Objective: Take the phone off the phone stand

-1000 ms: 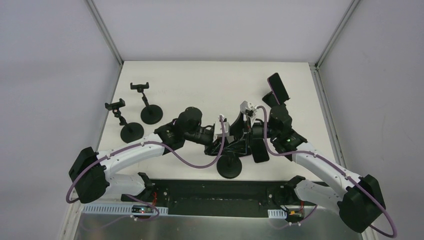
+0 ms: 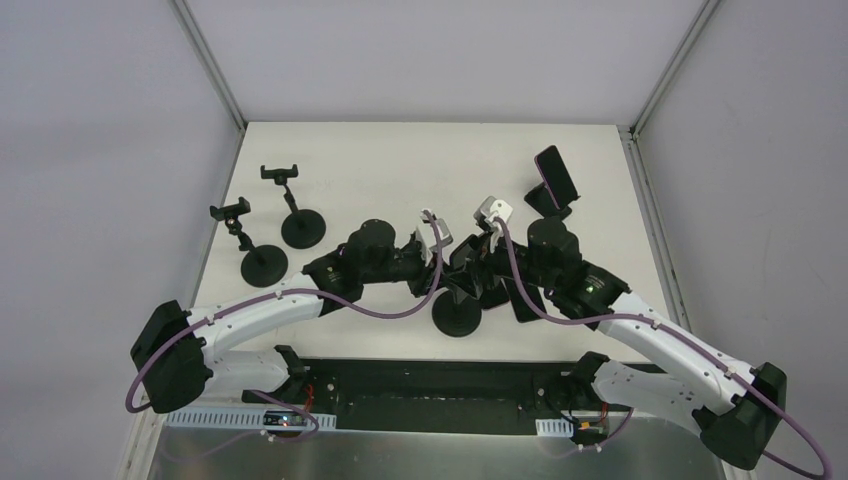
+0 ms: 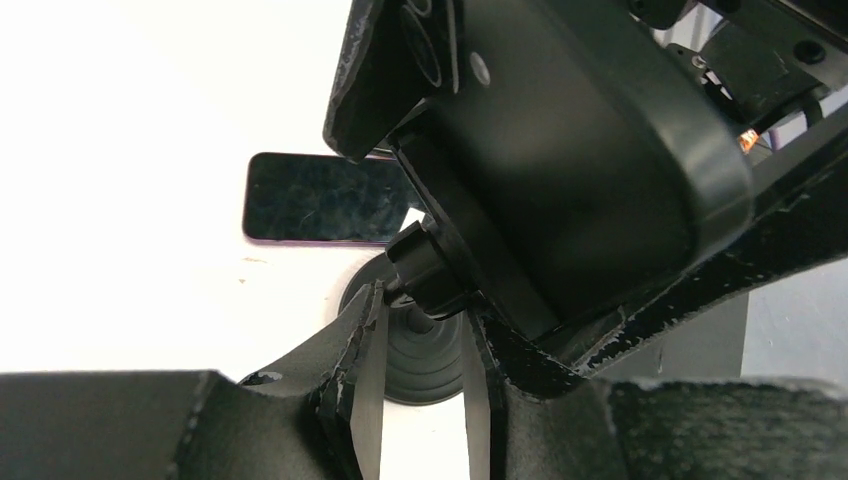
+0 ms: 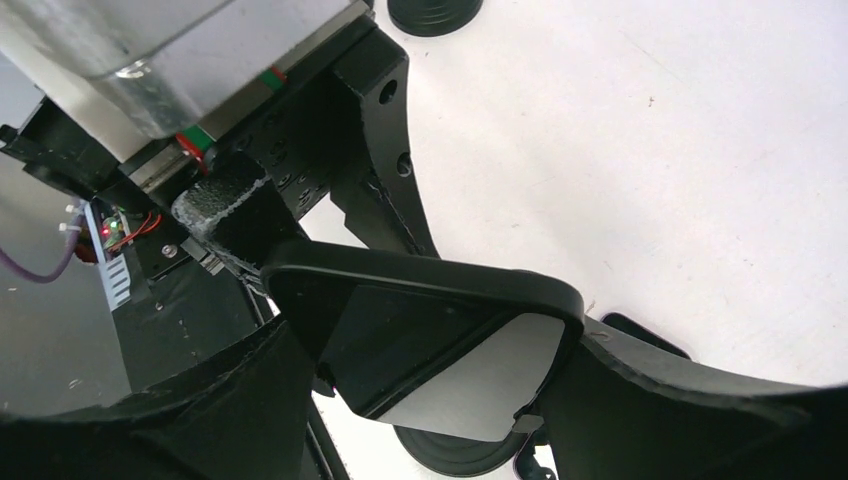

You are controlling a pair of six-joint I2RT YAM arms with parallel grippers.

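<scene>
A phone stand with a round black base [image 2: 456, 318] stands at the front middle, both grippers meeting over it. My right gripper is shut on a dark phone [image 4: 420, 262], whose flat face is seen between its fingers in the right wrist view. My left gripper is low at the stand, its fingers part open around the stand's upper part, with the round base seen between them in the left wrist view. Whether the phone still touches the stand's holder is hidden by the grippers.
Dark phones [image 2: 525, 305] lie flat right of the stand. Two empty stands [image 2: 264, 263] [image 2: 303, 229] are at the left; another phone [image 2: 555, 175] sits on a stand at back right. The table's middle back is clear.
</scene>
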